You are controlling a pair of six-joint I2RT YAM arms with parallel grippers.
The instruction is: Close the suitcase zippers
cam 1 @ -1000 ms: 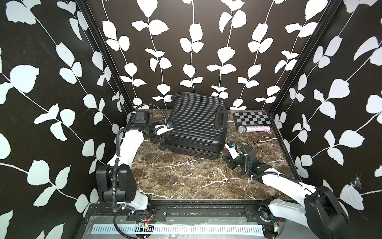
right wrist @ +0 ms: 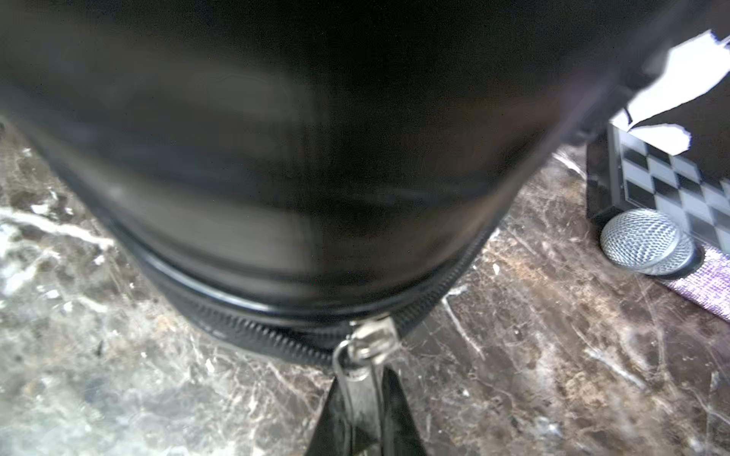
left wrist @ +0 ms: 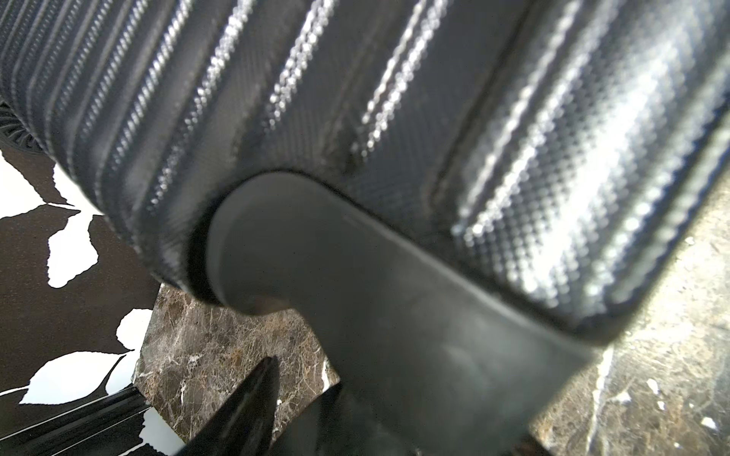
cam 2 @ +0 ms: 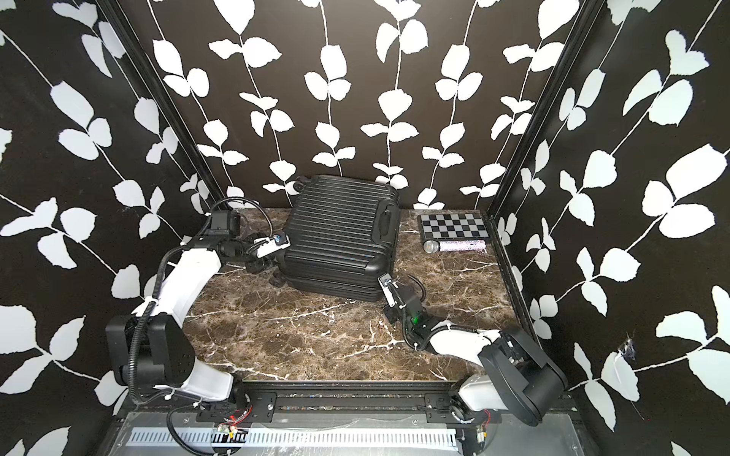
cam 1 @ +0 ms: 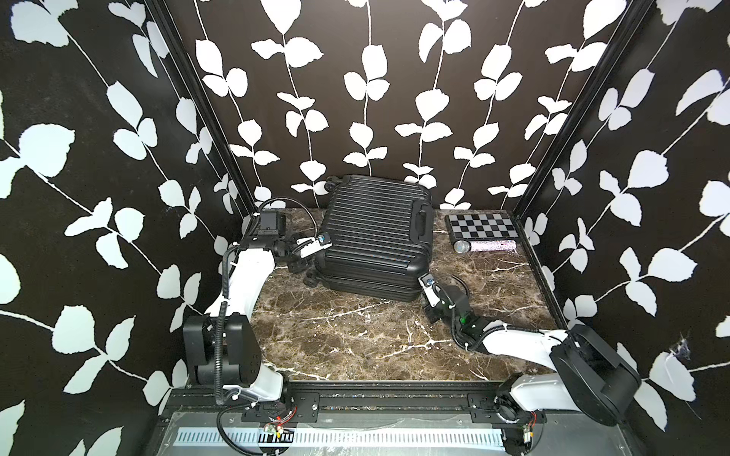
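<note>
The black ribbed suitcase [cam 1: 372, 235] lies flat on the marbled table. In the right wrist view its zipper [right wrist: 258, 334] runs round the near corner, carrying a metal slider [right wrist: 374, 340]. The pull tab [right wrist: 365, 402] hangs from the slider between the fingers of my right gripper; whether they press on it is unclear. At the suitcase's left side, my left gripper is part open by a dark wheel bracket [left wrist: 395, 304]. The suitcase's wheel and its bracket show between its fingertips, and one finger [left wrist: 243, 406] stands clear of the bracket, which partly covers the other.
A checkered board [cam 1: 483, 225] and a microphone [cam 1: 486, 246] lie at the back right, clear of the suitcase. The front of the table [cam 1: 349, 342] is free. Patterned walls close in the back and sides.
My right gripper has moved left and slightly forward to the suitcase's near right corner. My left arm looks still.
</note>
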